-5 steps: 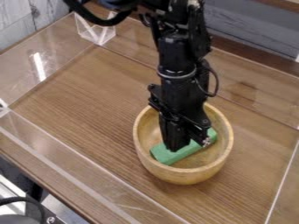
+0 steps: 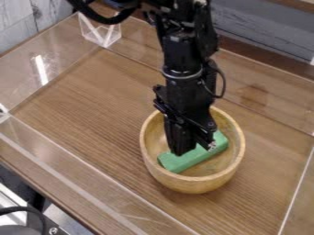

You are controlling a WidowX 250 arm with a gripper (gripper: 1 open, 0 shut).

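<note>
A black robot arm reaches down from the top into a pale wooden bowl (image 2: 193,181) at the lower middle. Its gripper (image 2: 182,143) is shut at the upper left part of the bowl's inside, just over a green rectangular block (image 2: 188,158) that lies on the bowl's floor, slanting up to the right. I see nothing held between the fingertips, though the dark arm hides part of the block and bowl.
The wooden table (image 2: 80,110) is mostly clear around the bowl. A clear plastic container (image 2: 101,29) stands at the back left. Dark cables lie beyond the table's lower left edge.
The gripper has shifted very slightly within the bowl; the block and bowl look almost unchanged.
</note>
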